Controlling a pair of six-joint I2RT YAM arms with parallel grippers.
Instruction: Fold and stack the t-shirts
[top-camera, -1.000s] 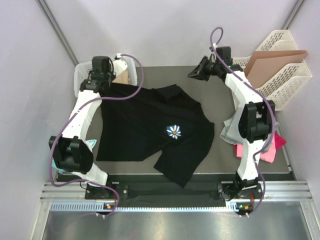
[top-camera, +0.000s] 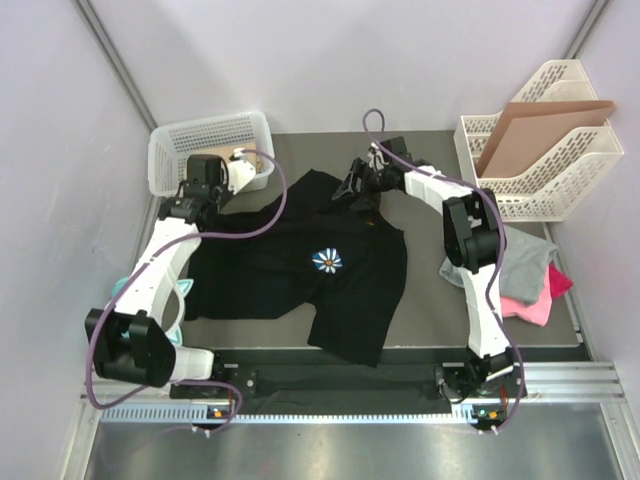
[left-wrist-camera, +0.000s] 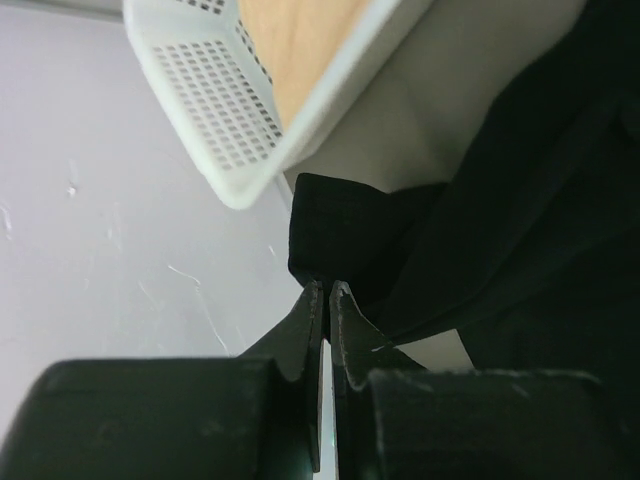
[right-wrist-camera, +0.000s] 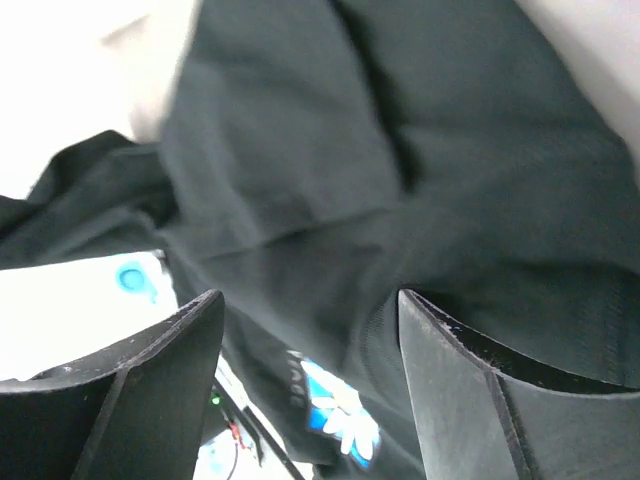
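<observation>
A black t-shirt (top-camera: 290, 270) with a blue and white daisy print is spread across the table. My left gripper is shut on a bunched part of its fabric at the left, near the white basket. My right gripper stands open over the shirt's upper right part, its fingers down at the cloth. Folds of black fabric (right-wrist-camera: 280, 150) fill much of the right wrist view.
A white basket (top-camera: 160, 160) holding cardboard stands at the back left. A cream rack (top-camera: 570, 185) with cardboard is at the right, with grey (top-camera: 525, 260) and pink (top-camera: 530, 310) garments piled in front. Walls edge the table.
The right arm has come leftward and down from beside the rack onto the shirt's upper right. The left gripper has moved slightly down, and the shirt has shifted left since a second ago.
</observation>
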